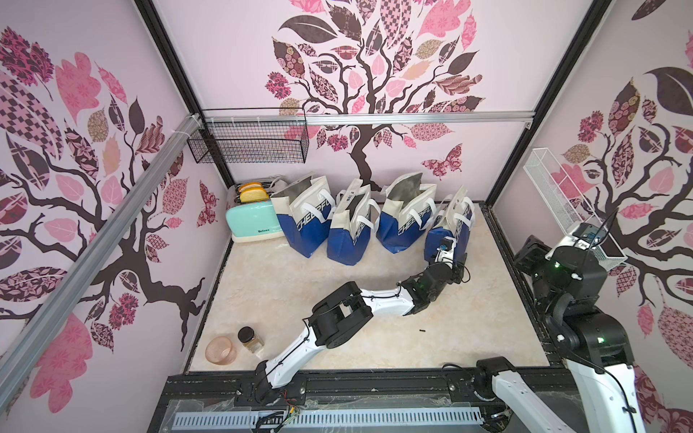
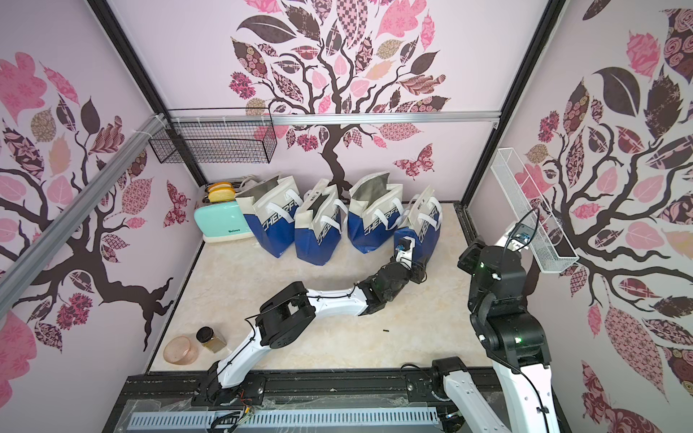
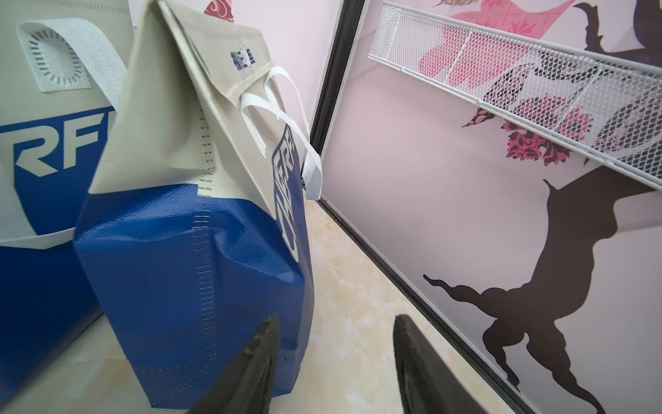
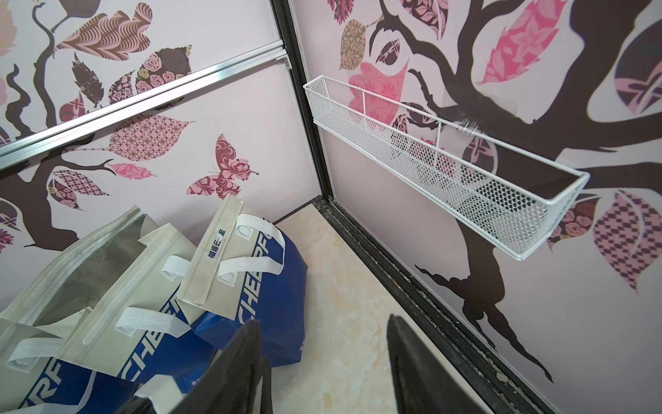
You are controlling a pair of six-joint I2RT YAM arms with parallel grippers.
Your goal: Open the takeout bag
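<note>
Blue-and-cream takeout bags stand along the back. The rightmost bag [image 1: 449,223] has a cream top and white handles; in the left wrist view it [image 3: 200,289] fills the middle left, its top folded over. My left gripper [image 1: 449,263] is low in front of that bag, open and empty, its fingertips [image 3: 262,338] beside the bag's lower right. My right gripper [image 1: 535,256] is raised by the right wall, above and to the right of the bags, its fingers apart with nothing between them; in the right wrist view the rightmost bag [image 4: 276,310] lies ahead to its left.
A mint toaster [image 1: 252,222] stands back left, a jar [image 1: 249,339] and pink bowl [image 1: 220,350] front left. A white wire basket [image 4: 441,179] hangs on the right wall, a black one [image 1: 249,140] at back left. The table's right and centre front are mostly clear.
</note>
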